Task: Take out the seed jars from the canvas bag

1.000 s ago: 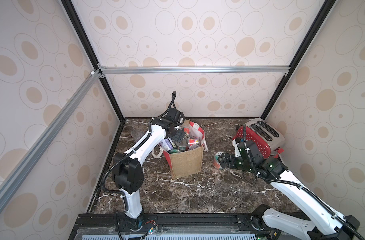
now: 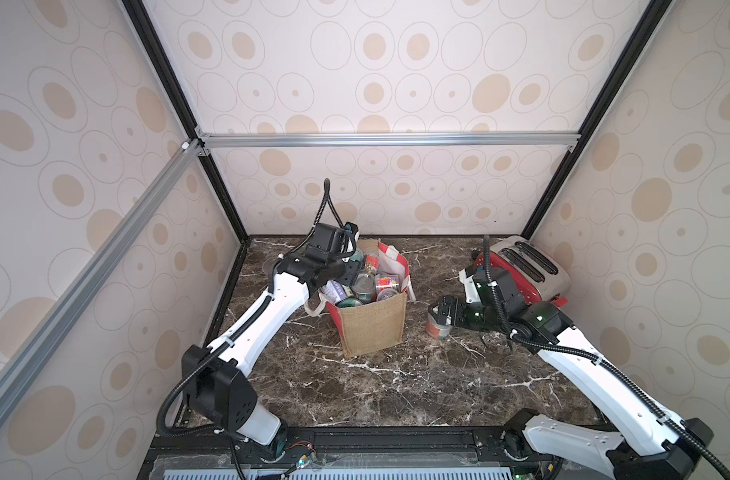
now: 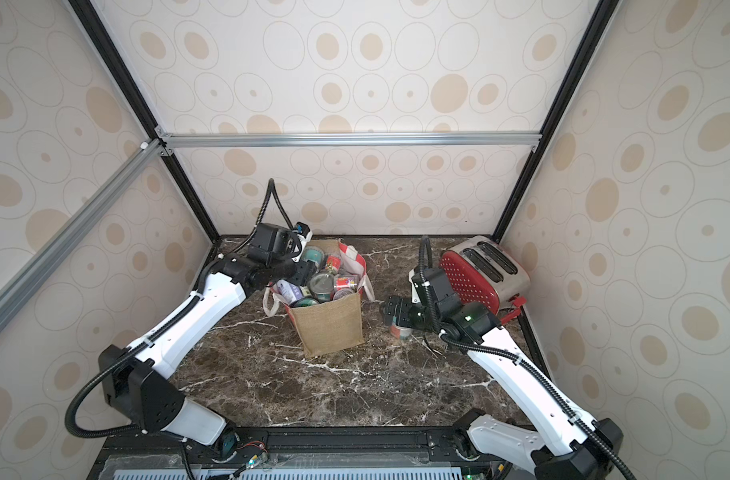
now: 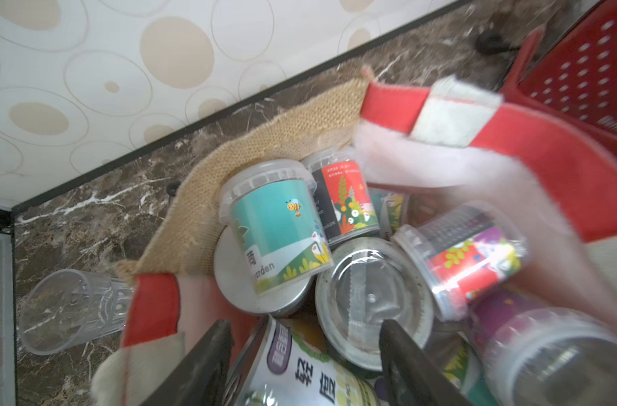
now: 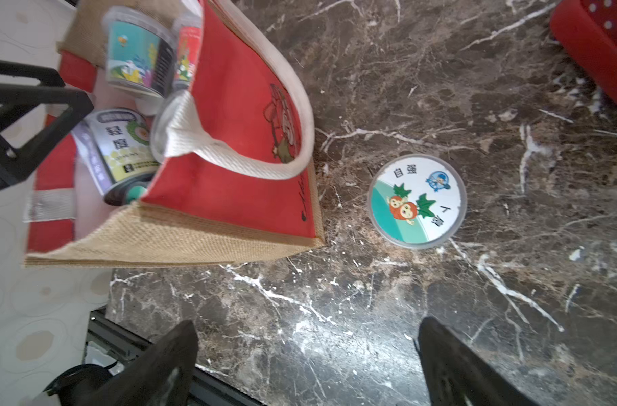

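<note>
The canvas bag stands mid-table, packed with labelled jars and cans, among them a teal jar, a red-labelled jar and a clear-lidded jar. My left gripper is over the bag's mouth, open, its fingers above a pale-labelled can; whether they touch it I cannot tell. A round jar with a printed lid stands on the table right of the bag. My right gripper hovers open near that jar, nothing between its fingers.
A red toaster stands at the back right. A clear plastic cup lies left of the bag. The front of the marble table is clear.
My left arm has swung leftward, its gripper shifting slightly left over the bag. My right arm has moved a little. The bag stands as before.
</note>
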